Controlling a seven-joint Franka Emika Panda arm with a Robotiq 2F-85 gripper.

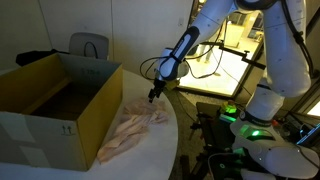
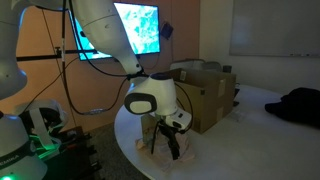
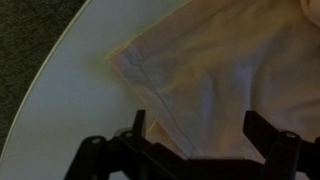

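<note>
A crumpled pale pink cloth lies spread on the white table, in front of the cardboard box. The wrist view has a flat part of the cloth below me, with a corner and a hemmed edge near the bare tabletop. My gripper is open, its dark fingers wide apart, and nothing is held between them. In exterior view 1 the gripper hovers low by the cloth's far right end. Exterior view 2 puts the gripper just over the cloth; the exact height is hard to tell.
A large open cardboard box takes up the table's left side. Behind the table stands a grey chair. The table's curved edge runs close by. Bare tabletop lies in front of the cloth.
</note>
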